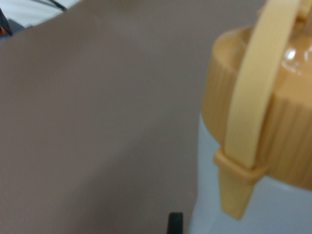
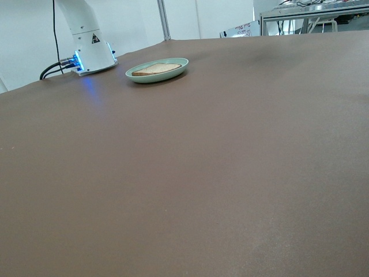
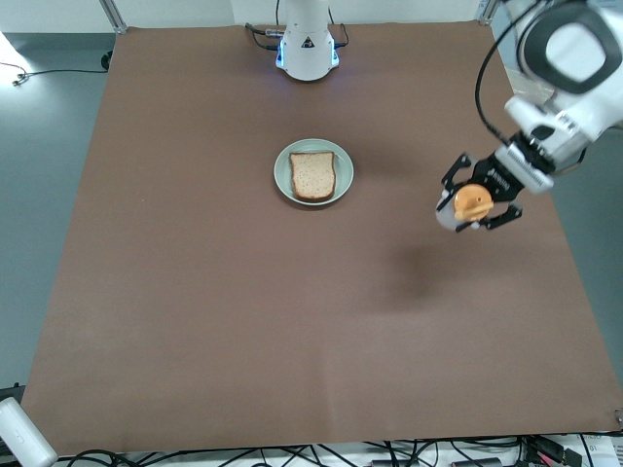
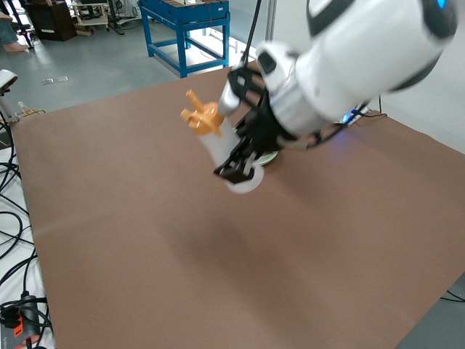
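Observation:
A white bottle (image 4: 219,148) with an orange cap (image 3: 473,202) is held in my gripper (image 3: 477,210), raised over the right side of the table in the left view. The wrist view shows the cap (image 1: 287,126) and its strap very close on the right, with a dark fingertip at the bottom edge. A slice of bread (image 3: 312,176) lies on a pale green plate (image 3: 344,184) near the table's middle, to the left of the bottle in that view; the top view shows both low and flat.
The brown table (image 3: 243,311) is otherwise clear. A white robot base (image 3: 306,56) stands at the far edge with cables. More cables and devices run along the near edge outside the tabletop.

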